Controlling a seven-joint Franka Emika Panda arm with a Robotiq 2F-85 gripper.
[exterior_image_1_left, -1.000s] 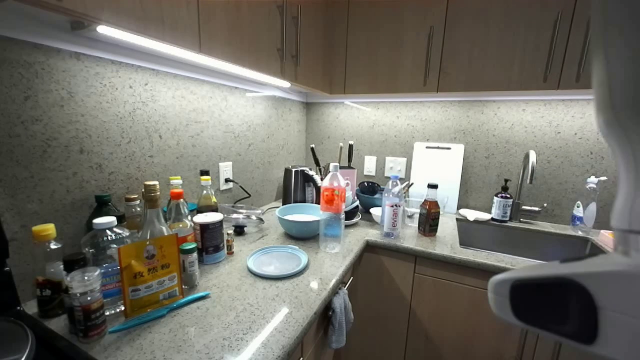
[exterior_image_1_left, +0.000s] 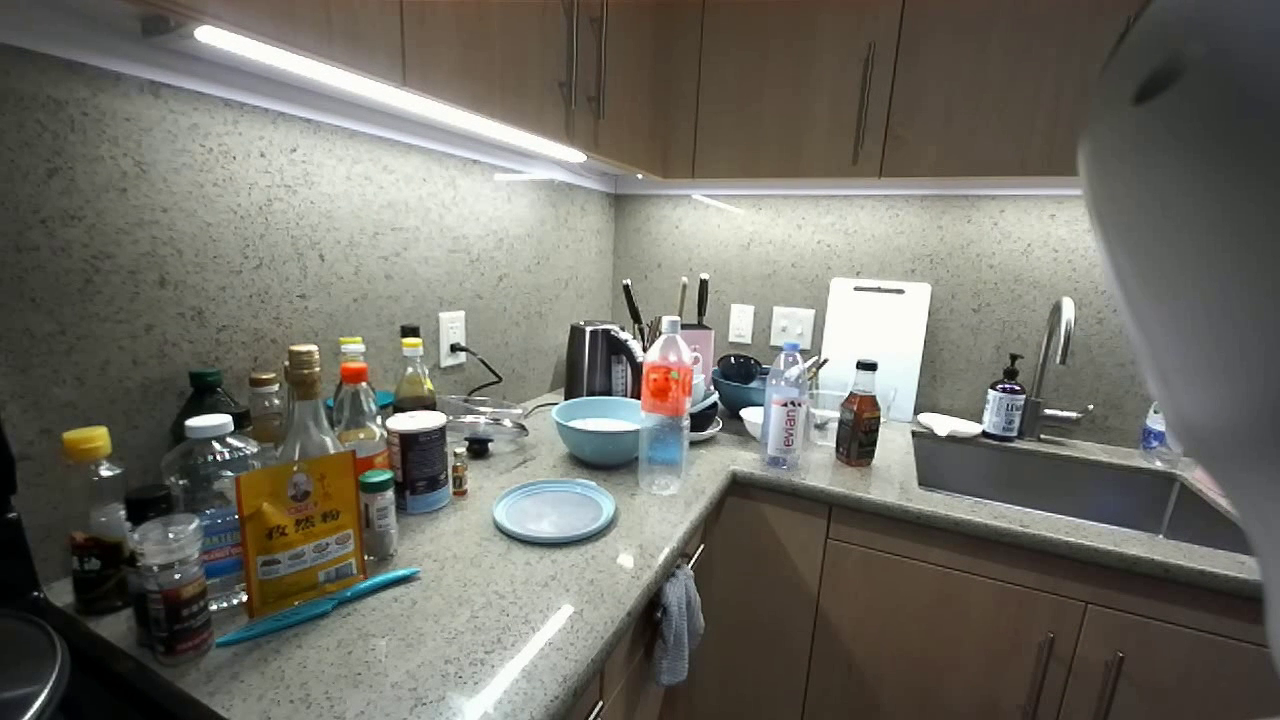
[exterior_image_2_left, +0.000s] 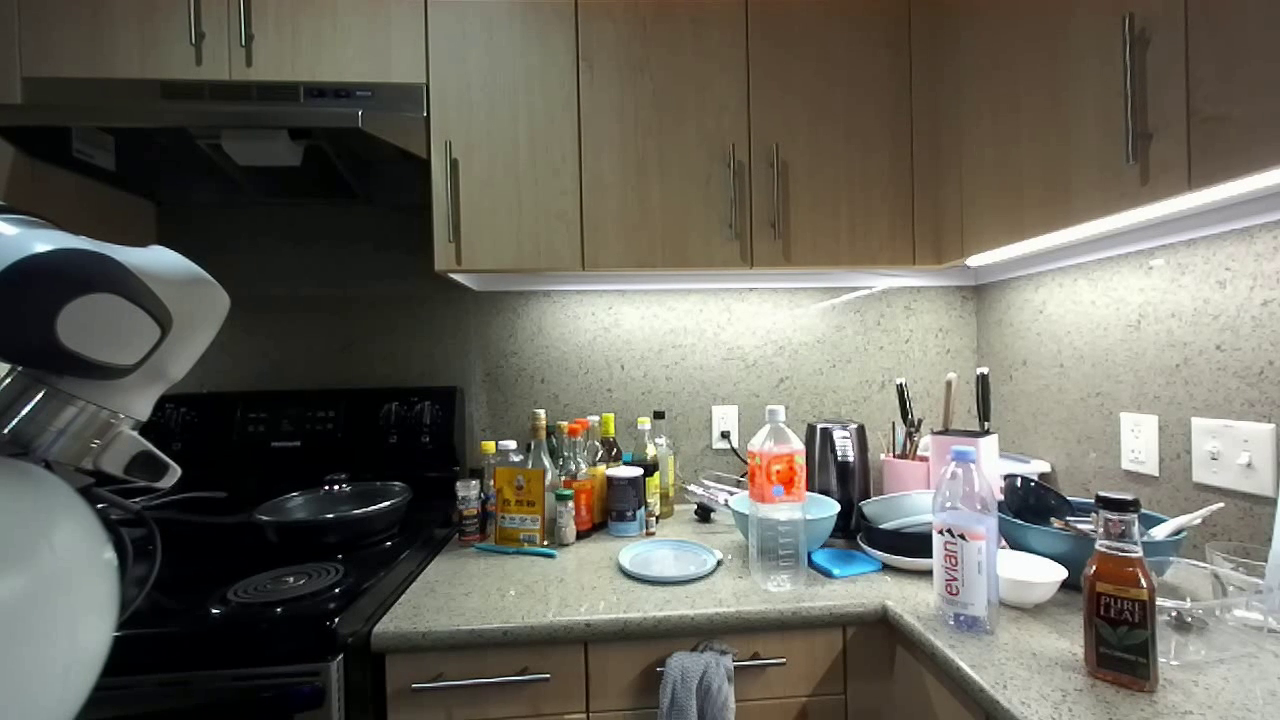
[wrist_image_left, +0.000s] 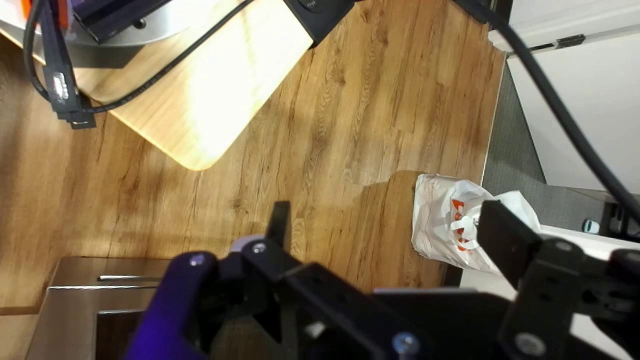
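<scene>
My gripper stands open in the wrist view, its two dark fingers wide apart with wood floor and a plastic bag showing between them. It faces the floor, away from the counter items. On the counter are a light-blue round lid (exterior_image_1_left: 554, 510), a light-blue bowl (exterior_image_2_left: 819, 518), a clear bottle with an orange label (exterior_image_2_left: 777, 480), an Evian bottle (exterior_image_2_left: 963, 540) and a dark tea bottle (exterior_image_2_left: 1120, 600). The white arm shows at the right of the first exterior view and the left of the second; the gripper's fingers are hidden in both.
Seasoning bottles and a yellow packet (exterior_image_1_left: 300, 528) crowd the left counter, with a blue knife-like utensil (exterior_image_1_left: 318, 606) in front. A lidded pan (exterior_image_2_left: 336, 510) sits on the stove. The sink (exterior_image_1_left: 1056, 480) is at right. A plastic bag (wrist_image_left: 450, 222) lies on the floor. The counter's front is otherwise clear.
At the right of the first exterior view the arm has shifted; its dark-capped joint has left the frame, and a white link now covers more of the upper right. Counter items appear unmoved.
</scene>
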